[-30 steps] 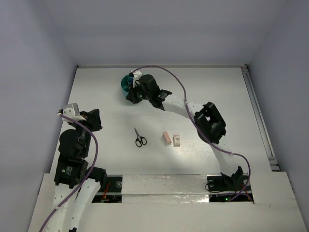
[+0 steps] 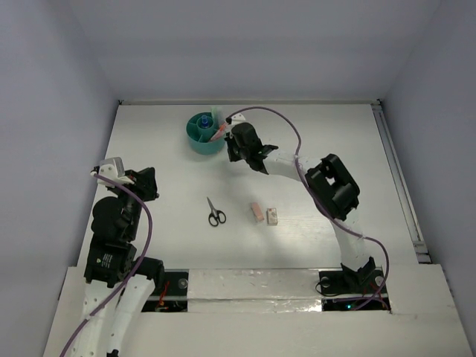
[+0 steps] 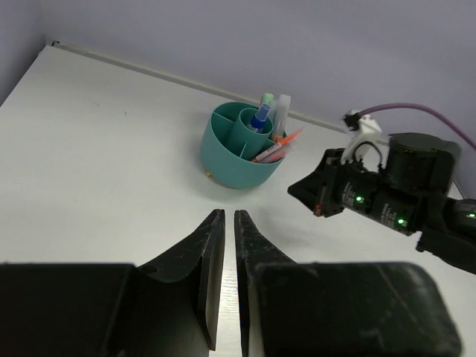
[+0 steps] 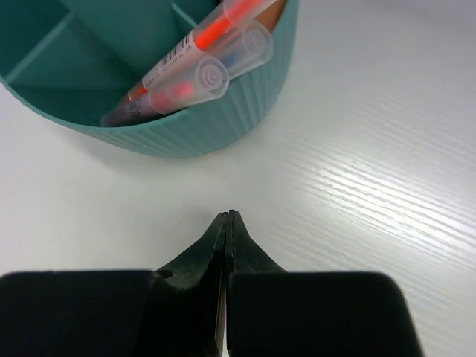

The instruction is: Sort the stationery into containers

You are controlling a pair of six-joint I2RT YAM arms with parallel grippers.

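A teal divided holder (image 2: pixel 204 145) at the back holds pens, markers and a blue-capped item (image 3: pixel 259 117); red pens (image 4: pixel 186 52) lean in its right compartment. My right gripper is shut, nothing between its fingers, just right of the holder, above the table. My left gripper is shut and empty, over the left part of the table. Black scissors (image 2: pixel 215 216), a pink block (image 2: pixel 257 212) and a pale block (image 2: pixel 271 216) lie on the table's front middle.
The white table (image 2: pixel 149 223) has free room at the left and right. Walls border the back and both sides.
My right gripper has moved right, away from over the holder, uncovering it in the top view. The left arm has barely moved.
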